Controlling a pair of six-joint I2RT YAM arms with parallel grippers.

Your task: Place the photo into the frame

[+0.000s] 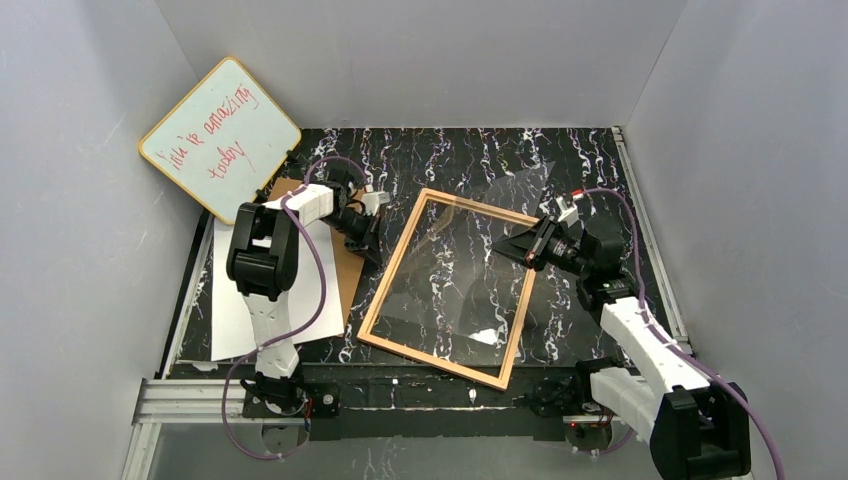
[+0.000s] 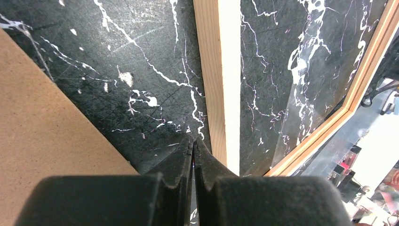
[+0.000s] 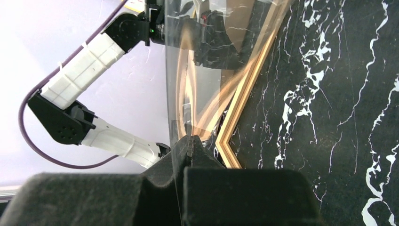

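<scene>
A light wooden frame (image 1: 392, 262) lies tilted on the black marbled table. Over it is a clear sheet (image 3: 202, 101), raised and bent, its far corner reaching past the frame's top rail in the top view. The right gripper is shut on this sheet, above the frame's right rail. Left of the frame, my left gripper is shut beside the left rail, with nothing visible between its fingers. A white sheet (image 1: 300, 320) lies over a brown board (image 1: 351, 290) at the left; no picture shows on it.
A whiteboard (image 1: 220, 140) with red handwriting leans in the back left corner. Bare table (image 1: 575, 340) shows right of the frame, and grey walls close in the back and sides.
</scene>
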